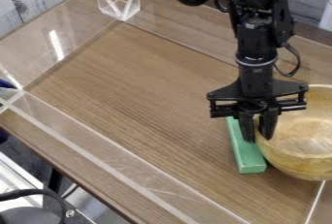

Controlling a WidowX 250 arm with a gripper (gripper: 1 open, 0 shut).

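Observation:
My gripper (262, 121) is at the right of the view, its fingers pointing down at the near left rim of a wooden bowl (298, 152), over the upper end of a green block (248, 158) that lies on the table just left of the bowl. The fingers are close together and appear to be on the bowl's rim, though the dark arm hides exactly what is between them.
The wooden tabletop (130, 102) is clear across the middle and left. Clear panels edge it at left and front, with a small clear holder (118, 5) at the back left. Cables lie at the lower left.

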